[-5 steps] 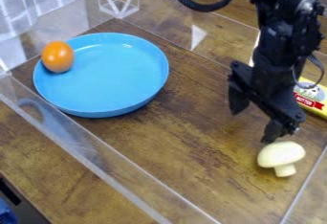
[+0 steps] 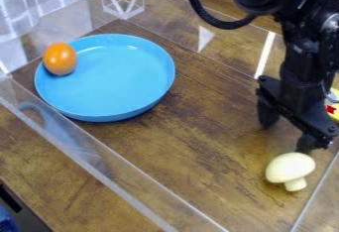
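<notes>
My black gripper [image 2: 288, 123] hangs low at the right, open, its fingers just above and behind a pale cream toy mushroom [image 2: 288, 170] lying on the wooden surface at the lower right. A blue plate [image 2: 113, 82] sits at the upper left, with an orange egg-shaped object [image 2: 59, 58] at its left rim.
A yellow item [image 2: 332, 107] with red markings is mostly hidden behind the gripper at the right edge. Clear plastic edges border the wooden surface [image 2: 185, 147]. Its middle is bare.
The gripper has shifted right and slightly down, now covering most of the yellow item. The mushroom looks slightly shifted and turned compared with a second ago.
</notes>
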